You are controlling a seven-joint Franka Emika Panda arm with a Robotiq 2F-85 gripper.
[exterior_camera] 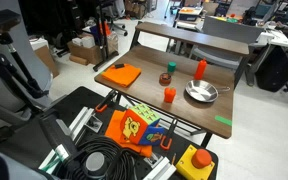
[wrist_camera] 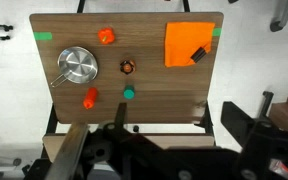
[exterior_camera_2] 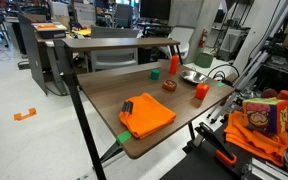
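Observation:
My gripper is at the bottom of the wrist view, looking down on the table from well above. Its dark fingers stand apart, and nothing shows between them. On the wooden table (exterior_camera_2: 109,88) lies an orange cloth (exterior_camera_2: 146,116) with a small black object (wrist_camera: 198,54) on it. A metal pan (wrist_camera: 77,65) with a handle rests toward the other end. Near it are an orange-red cup (exterior_camera: 170,94) and a red bottle (exterior_camera: 200,69). A small brown item (wrist_camera: 127,66) and a teal cup (wrist_camera: 129,92) sit around the middle.
A raised wooden shelf (exterior_camera: 194,38) runs along the table's far side. Off the table's near edge are a colourful box (exterior_camera: 134,125) on orange fabric and a yellow block with a red button (exterior_camera: 198,160). Bare tabletop lies between the cloth and the middle items.

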